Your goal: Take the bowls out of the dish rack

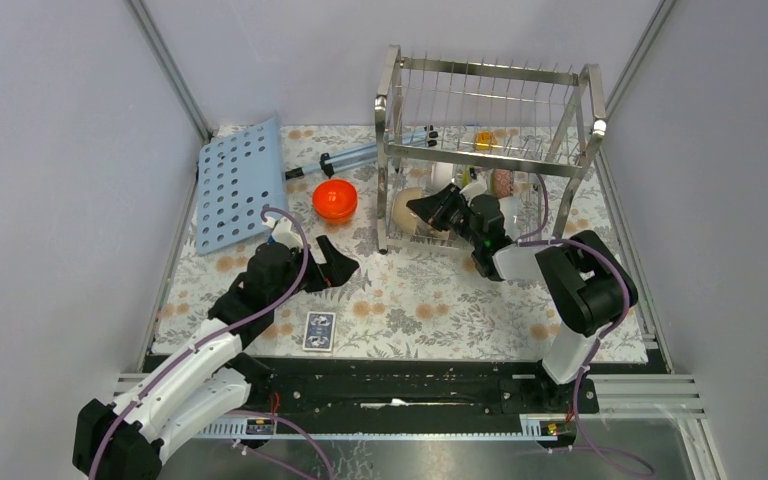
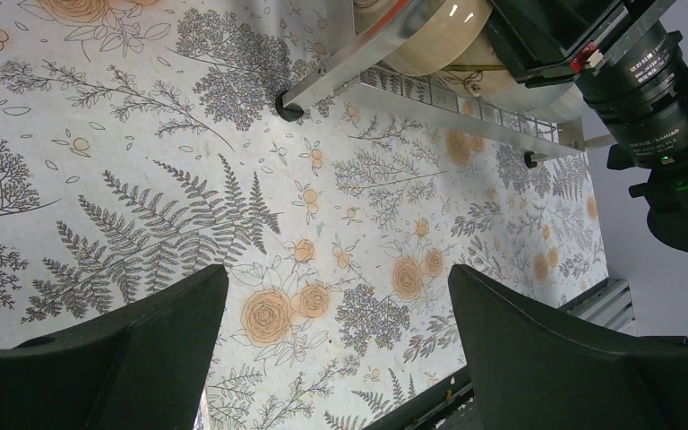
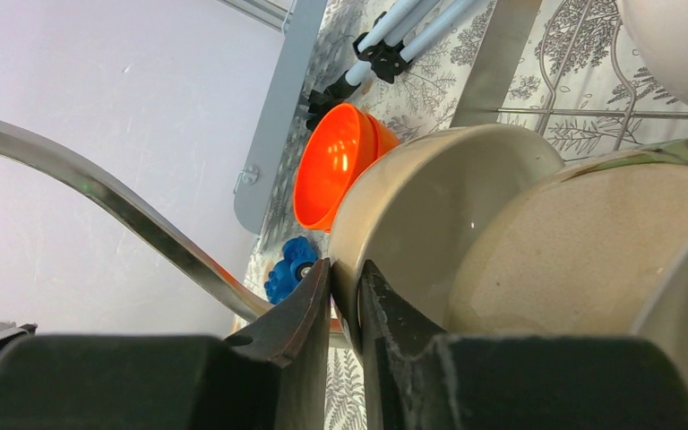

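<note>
My right gripper is shut on the rim of a beige bowl (image 3: 466, 170), which stands on its side in the lower level of the dish rack (image 1: 465, 156). A second beige bowl (image 3: 582, 233) is close behind it, with a green-patterned rim. Left of the rack, two stacked orange bowls (image 1: 335, 200) rest on the table; in the right wrist view, their orange rims (image 3: 330, 161) show past the held bowl. Low over the table at left, my left gripper (image 1: 338, 262) is open and empty. Its black fingers (image 2: 143, 349) stand wide apart over bare cloth.
The rack's metal side post (image 1: 381, 170) rises close to the held bowl. A blue perforated board (image 1: 240, 185), a folded light-blue tripod (image 1: 350, 157) and a card box (image 1: 319, 331) lie at left. Other dishes, including a white mug (image 1: 442, 176), sit in the rack. The front middle is clear.
</note>
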